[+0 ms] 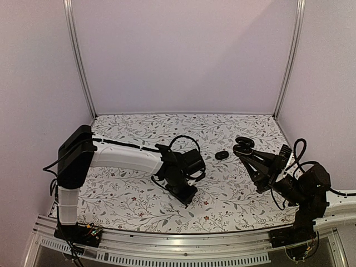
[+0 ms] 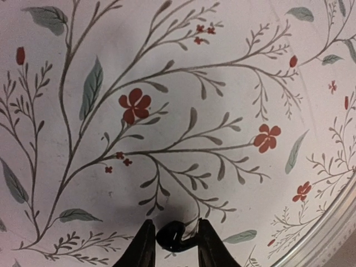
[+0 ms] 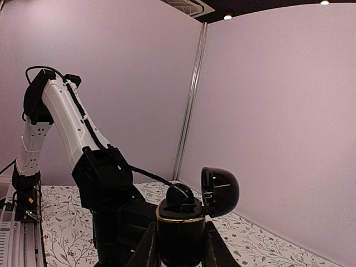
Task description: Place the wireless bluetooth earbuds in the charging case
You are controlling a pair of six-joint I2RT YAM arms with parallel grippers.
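Note:
A small glossy black earbud [image 2: 171, 237] is between the fingertips of my left gripper, its stem toward the right finger. That gripper is shut on it, close over the floral table; whether the earbud still touches the surface I cannot tell. In the top view the left gripper [image 1: 187, 201] hides the earbud. My right gripper is shut on the black charging case [image 3: 181, 233] with a gold rim, held upright above the table. The case's lid [image 3: 224, 192] stands open, and a rounded black piece [image 3: 180, 192], seemingly an earbud, sits at its mouth.
A small black oval object [image 1: 221, 155] lies on the table between the arms, toward the back. The floral table [image 1: 233, 206] is otherwise clear. A metal rail [image 1: 183, 245] runs along the front edge, and pale walls close in the sides and back.

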